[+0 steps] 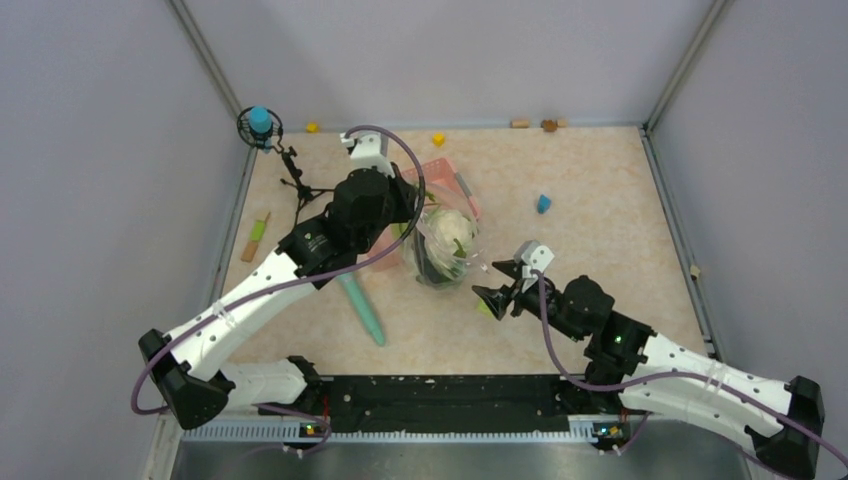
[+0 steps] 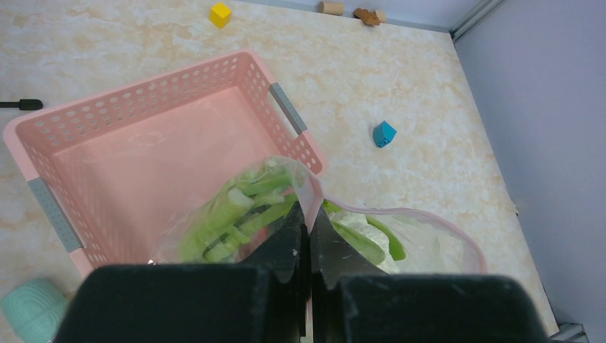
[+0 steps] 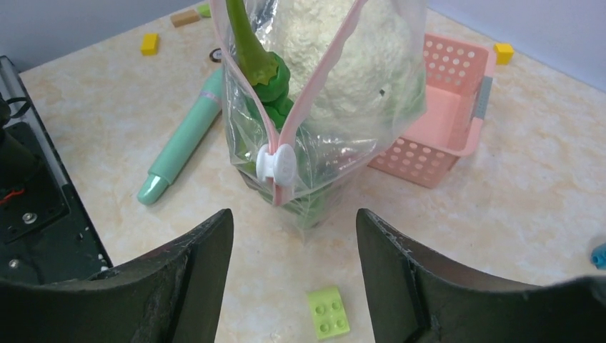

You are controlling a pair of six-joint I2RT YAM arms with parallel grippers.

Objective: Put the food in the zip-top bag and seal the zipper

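A clear zip bag (image 1: 445, 240) holding cauliflower (image 3: 343, 57) and green vegetables (image 2: 214, 229) hangs over the front of a pink basket. My left gripper is shut on the bag's pink rim at its top. In the right wrist view the white zipper slider (image 3: 277, 164) sits on the pink zipper strip at the near corner of the bag. My right gripper (image 1: 498, 285) is open just to the right of that corner, with nothing between its fingers.
A pink basket (image 2: 143, 107) stands behind the bag. A teal cylinder (image 1: 362, 310) lies front left, a green brick (image 3: 327, 312) below the right gripper, and a blue block (image 2: 384, 133) at the right. The right side of the table is mostly clear.
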